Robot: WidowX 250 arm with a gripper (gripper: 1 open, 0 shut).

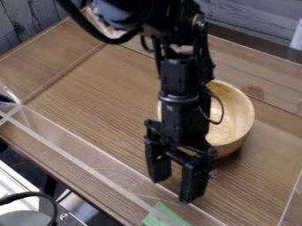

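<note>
My black gripper (177, 172) hangs low over the wooden table, near its front edge, with its fingers apart and nothing visible between them. Behind it and to the right, partly hidden by the arm, sits a pale yellow round bowl (231, 115). A piece of green tape (165, 214) is stuck on the table just in front of the gripper.
The wooden table (83, 88) is clear to the left. A clear plastic panel runs along its front edge, and a grey wall stands at the back. A metal fixture with a cable is at the lower left, off the table.
</note>
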